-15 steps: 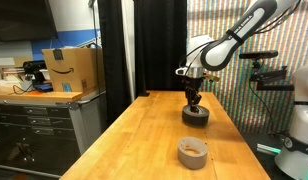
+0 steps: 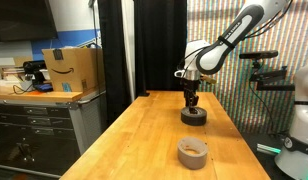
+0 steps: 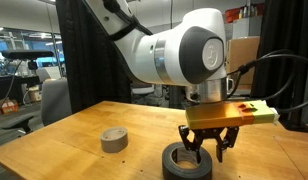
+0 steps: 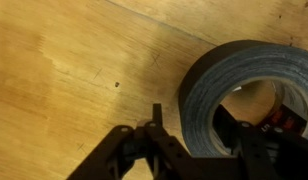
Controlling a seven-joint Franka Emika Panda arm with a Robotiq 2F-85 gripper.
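Note:
A dark grey tape roll (image 3: pixel 186 165) lies flat on the wooden table, and its hollow centre shows in the wrist view. My gripper is directly over the wall of this roll (image 4: pixel 201 105), its fingers apart. One finger (image 4: pixel 155 126) is outside the rim, while the other (image 4: pixel 224 122) is over the hole. From the side, the gripper (image 3: pixel 208 151) points down at the roll's right part. Whether the pads touch the tape cannot be made out. A lighter beige tape roll (image 2: pixel 192 153) rests separately on the table.
The table (image 2: pixel 134 135) is largely bare between and around the two rolls. A cardboard box (image 2: pixel 74 68) stands on a separate cabinet (image 2: pixel 39 130) beyond the table. A black curtain (image 2: pixel 116 55) hangs behind. Cables run along the arm.
The arm and gripper have shifted only slightly above the dark roll. Both rolls look to be in about the same places.

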